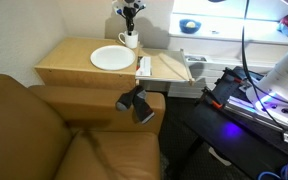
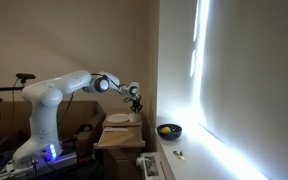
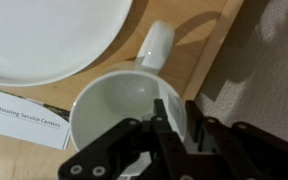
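A white mug (image 3: 119, 100) stands upright and empty, its handle pointing up and right in the wrist view. At its rim is my gripper, one finger on the inner side and the other outside the wall. A gap shows between the fingertips, with the mug's wall in it; whether they touch it is unclear. Exterior view 1 has the gripper (image 1: 130, 24) right above the mug (image 1: 131, 40), near the back wall.
A white plate (image 1: 114, 57) lies on the wooden top (image 1: 69, 58) close to the mug. Beside the mug is a printed card (image 3: 24, 122). Dark grey objects (image 1: 135, 103) lie at the sofa's edge. A blue bowl (image 1: 190, 26) sits on the windowsill.
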